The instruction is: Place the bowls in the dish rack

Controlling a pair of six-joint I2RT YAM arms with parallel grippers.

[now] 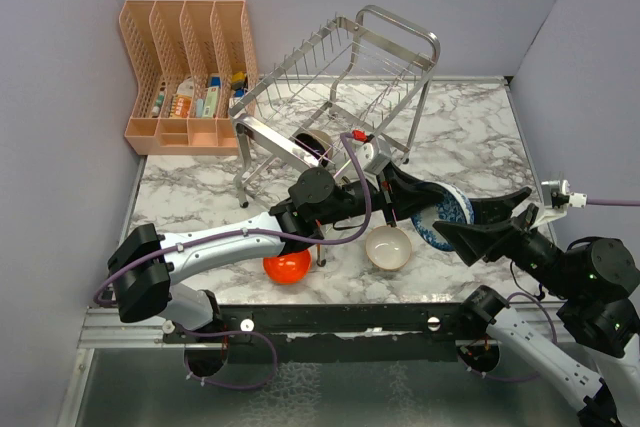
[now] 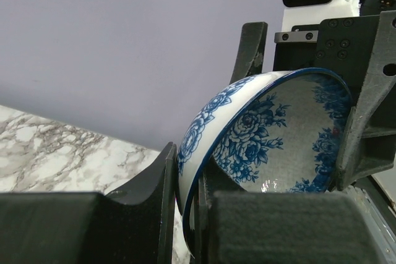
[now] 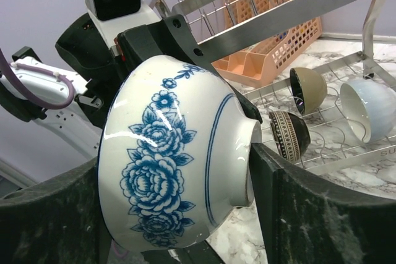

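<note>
A blue-and-white floral bowl (image 1: 448, 215) (image 2: 272, 134) (image 3: 170, 153) is held on its side between the two grippers, right of centre over the counter. My left gripper (image 1: 420, 197) is shut on its rim. My right gripper (image 1: 478, 227) has its fingers either side of the bowl; whether they grip it is unclear. A cream bowl (image 1: 388, 247) and an orange bowl (image 1: 287, 268) rest on the marble counter. Several bowls, among them a pale blue one (image 3: 368, 109), sit in the lower rack.
The metal dish rack (image 1: 400, 47) stands behind the arms, beside a peach organiser (image 1: 145, 137) with small items at the back left. Marble counter (image 1: 465, 127) is bare at the right, bordered by grey walls.
</note>
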